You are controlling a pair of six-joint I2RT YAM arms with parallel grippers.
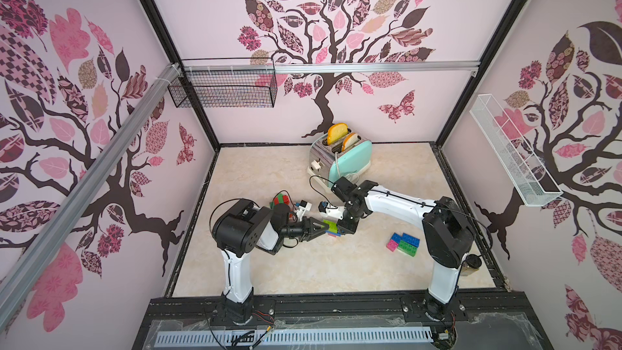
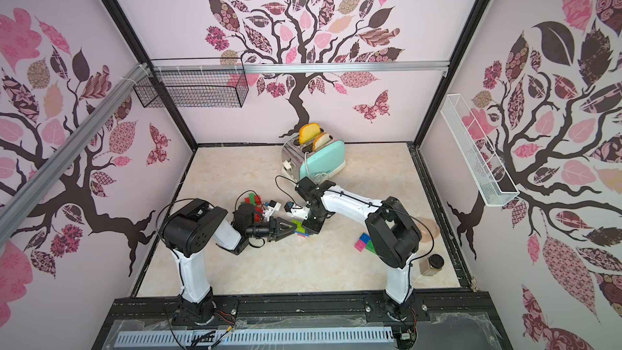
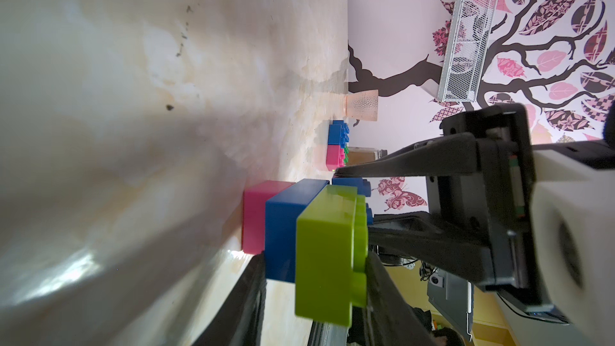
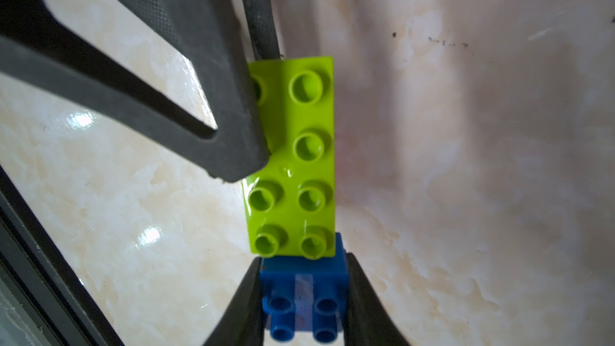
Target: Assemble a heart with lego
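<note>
In the right wrist view a lime-green brick [image 4: 291, 173] shows its studs, with the left gripper's finger [image 4: 217, 96] against its side. At the green brick's near end, a blue brick [image 4: 304, 269] sits between the fingers of my right gripper, which is shut on it. The left wrist view shows my left gripper shut on the green brick [image 3: 323, 256]. Under that come a blue layer [image 3: 282, 237] and a pink brick [image 3: 256, 221], all stacked in steps. Whether the blue parts are fully pressed onto the green is hard to tell.
Blue, green and pink bricks [image 1: 403, 243] lie together on the right of the table. Red and green pieces [image 1: 280, 201] are behind the left gripper. A toaster [image 1: 350, 159] stands at the back, and a jar [image 2: 431, 264] at the right front. The table's front middle is clear.
</note>
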